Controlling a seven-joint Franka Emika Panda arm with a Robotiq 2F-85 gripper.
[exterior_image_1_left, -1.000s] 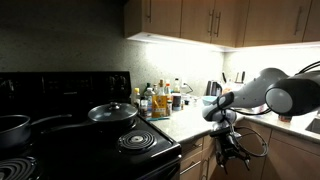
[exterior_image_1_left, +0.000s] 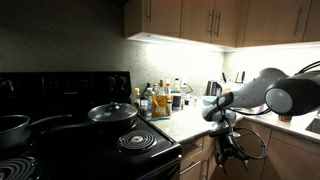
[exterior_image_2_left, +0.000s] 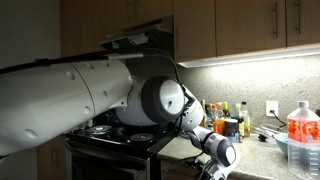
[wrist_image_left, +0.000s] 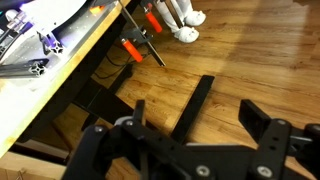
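My gripper (exterior_image_1_left: 231, 160) hangs in front of the lower wooden cabinets (exterior_image_1_left: 191, 160), to the right of the stove, its fingers spread and pointing down. In the wrist view the black gripper shows along the bottom edge, its two fingers wide apart with nothing held between them. Wood floor (wrist_image_left: 260, 65) and a black bar (wrist_image_left: 203, 92) appear beyond the fingers. The second exterior view shows the forearm (exterior_image_2_left: 216, 147) low by the counter, with the fingertips hard to make out there.
A black stove (exterior_image_1_left: 105, 155) carries a lidded pan (exterior_image_1_left: 113, 113) and another pan (exterior_image_1_left: 12, 130). Several bottles (exterior_image_1_left: 160, 100) stand on the counter (exterior_image_1_left: 185, 124). In the wrist view, a light surface with tools (wrist_image_left: 25, 65) and red-handled objects (wrist_image_left: 132, 50) lie to the upper left.
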